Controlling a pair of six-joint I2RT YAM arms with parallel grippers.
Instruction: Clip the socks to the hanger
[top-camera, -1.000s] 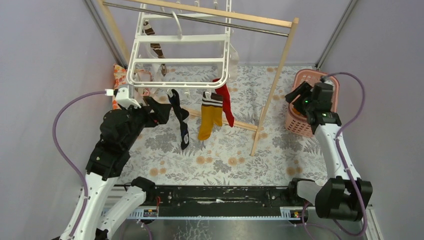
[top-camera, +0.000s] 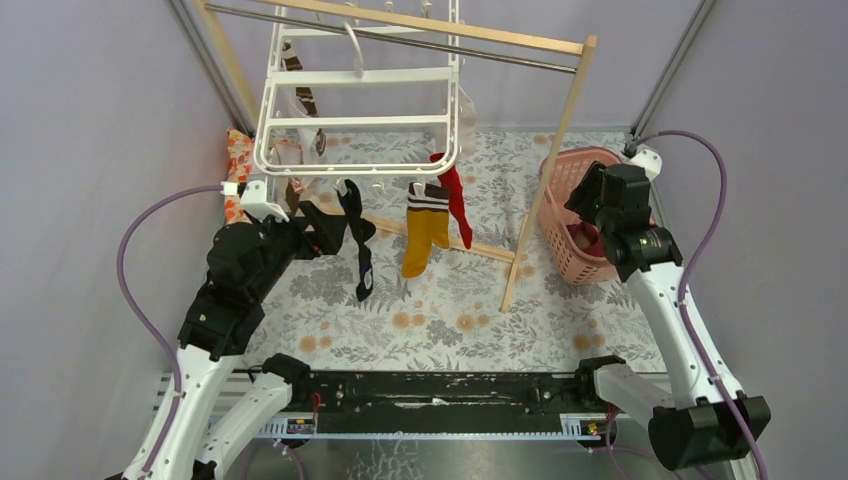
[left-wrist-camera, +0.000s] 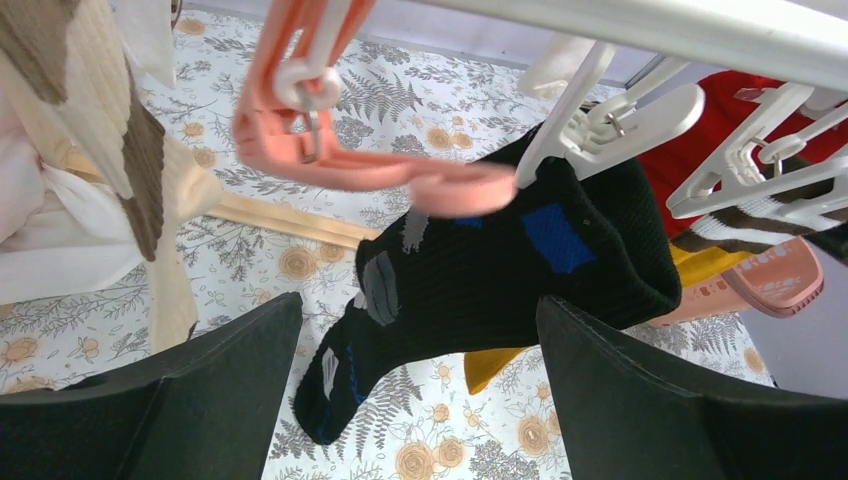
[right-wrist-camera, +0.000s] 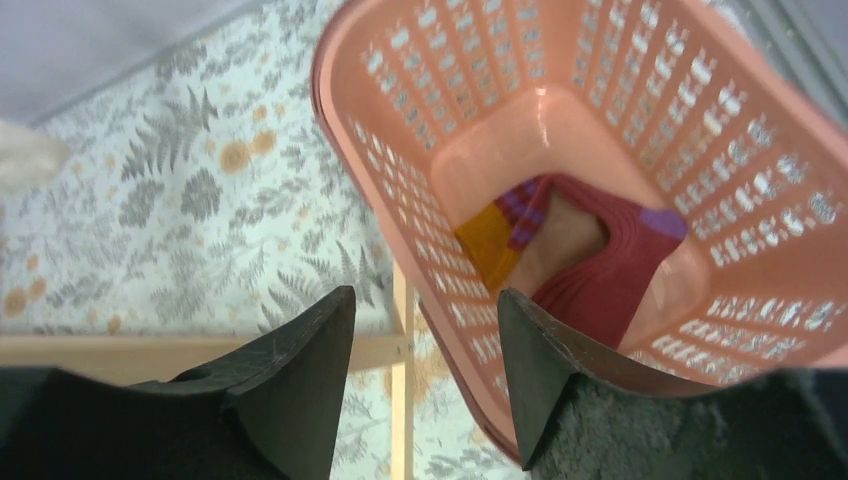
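Observation:
A white hanger (top-camera: 355, 121) hangs from the rack with a black sock (top-camera: 362, 260), a yellow striped sock (top-camera: 425, 235), a red sock (top-camera: 455, 200) and several paler socks. My left gripper (top-camera: 318, 222) is open below its left front; in the left wrist view a pink clip (left-wrist-camera: 372, 172) is above the fingers, with the black sock (left-wrist-camera: 470, 290) beyond them. My right gripper (top-camera: 584, 195) is over the basket (top-camera: 590, 262); in the right wrist view its fingers stand apart, empty, above the near rim, and dark red (right-wrist-camera: 610, 280) and yellow socks (right-wrist-camera: 480, 240) lie inside.
The wooden rack (top-camera: 545, 175) stands between hanger and basket, its feet on the patterned floor (top-camera: 440, 340). An orange patterned item (top-camera: 237, 150) lies at the back left. Grey walls close in both sides.
My right arm has moved within the basket area, upward and toward the front left, and the basket has shifted toward the rack. The left arm and hanging socks have shifted only slightly.

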